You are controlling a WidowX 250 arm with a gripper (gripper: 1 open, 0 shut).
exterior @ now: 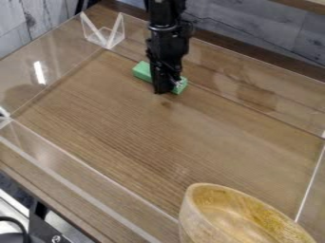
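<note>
My black gripper (pixel 164 78) is low over a green object (pixel 144 70) on the wooden table (pixel 152 152), near the back centre. The green object shows on both sides of the gripper and is partly hidden by it. Whether the fingers are open or shut on it cannot be made out.
A large yellow bowl (pixel 241 218) sits at the front right. A clear plastic piece (pixel 105 30) is at the back left. The middle and right of the table are otherwise clear. A grey wooden wall (pixel 267 38) runs along the back right.
</note>
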